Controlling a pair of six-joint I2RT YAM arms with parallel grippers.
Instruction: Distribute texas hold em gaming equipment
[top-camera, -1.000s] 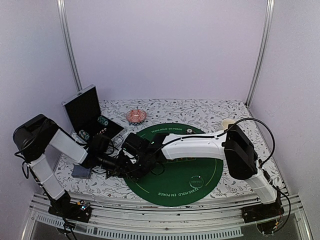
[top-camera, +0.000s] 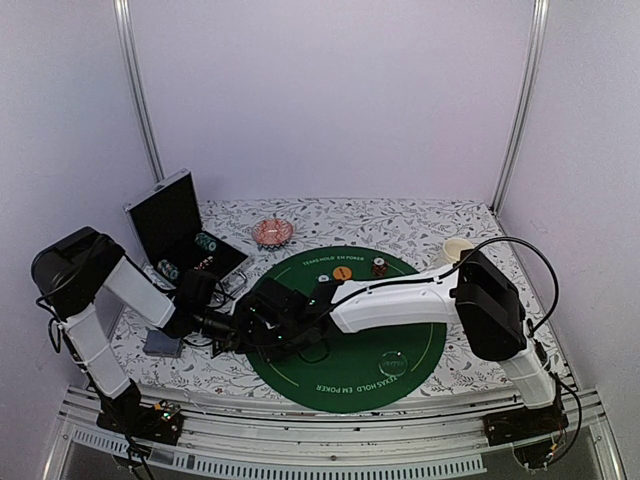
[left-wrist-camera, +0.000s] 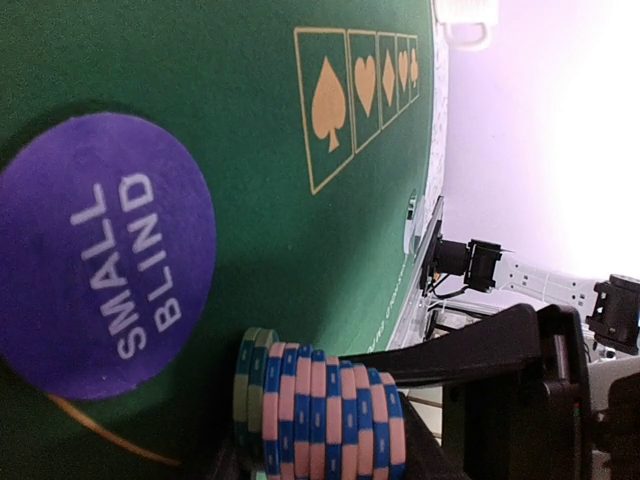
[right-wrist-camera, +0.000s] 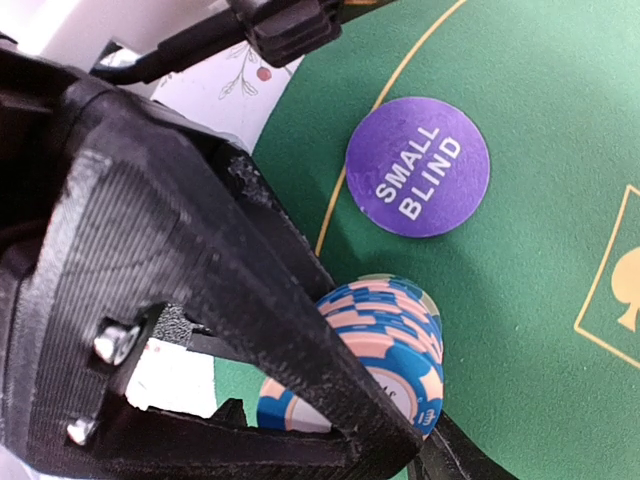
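Observation:
A stack of chips with blue-and-pink edges (left-wrist-camera: 330, 420), greenish chips at one end, shows in both wrist views. My left gripper (top-camera: 232, 338) and right gripper (top-camera: 262, 332) meet at the left side of the round green poker mat (top-camera: 400, 340). The left gripper is shut on the stack, one dark finger (left-wrist-camera: 455, 358) lying along it. In the right wrist view, the right gripper's black fingers (right-wrist-camera: 250, 270) are also closed round the chip stack (right-wrist-camera: 385, 325). Beside the stack, a purple SMALL BLIND disc (right-wrist-camera: 418, 167) lies flat on the mat.
An open black case (top-camera: 195, 245) with chip rows stands at the back left. Behind the mat is a red-patterned bowl (top-camera: 272, 233). A reddish chip stack (top-camera: 379, 267), an orange disc (top-camera: 342, 273) and a clear disc (top-camera: 393, 364) rest on the mat. A cream cup (top-camera: 456, 248) stands right.
My right arm has shifted slightly toward the front, uncovering the orange disc and more of the reddish stack. The left arm has barely moved.

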